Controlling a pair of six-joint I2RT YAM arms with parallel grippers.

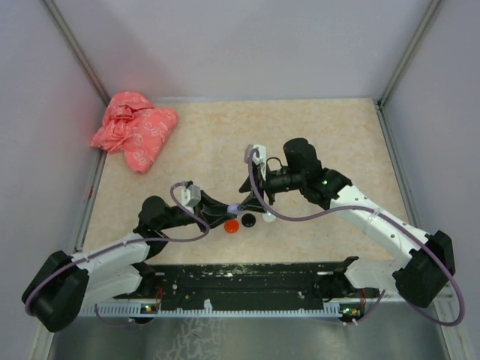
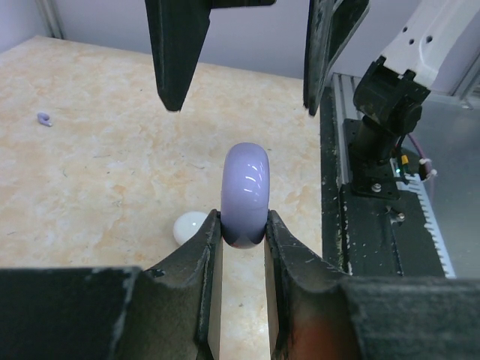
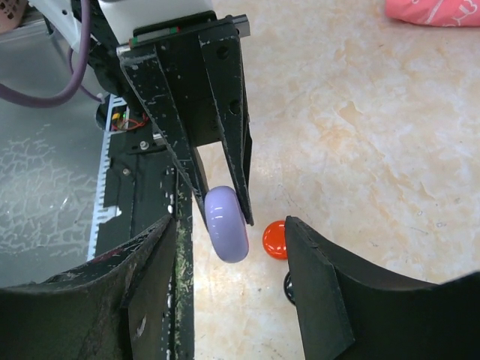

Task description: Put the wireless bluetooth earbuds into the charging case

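Note:
The lilac charging case [image 2: 245, 191] is held upright between the fingertips of my left gripper, seen also in the top view [image 1: 225, 212]. My right gripper [image 1: 253, 199] stands open just beside it, its two fingers [image 2: 176, 75] spread above the case in the left wrist view and on either side of it in the right wrist view. A small lilac piece [image 2: 43, 119], perhaps an earbud, lies on the table at the back left of the left wrist view.
A red disc [image 1: 231, 226], a black disc [image 1: 248, 220] and a white disc [image 1: 268, 217] lie below the grippers. A crumpled pink cloth [image 1: 135, 127] is at the back left. The back middle of the table is clear.

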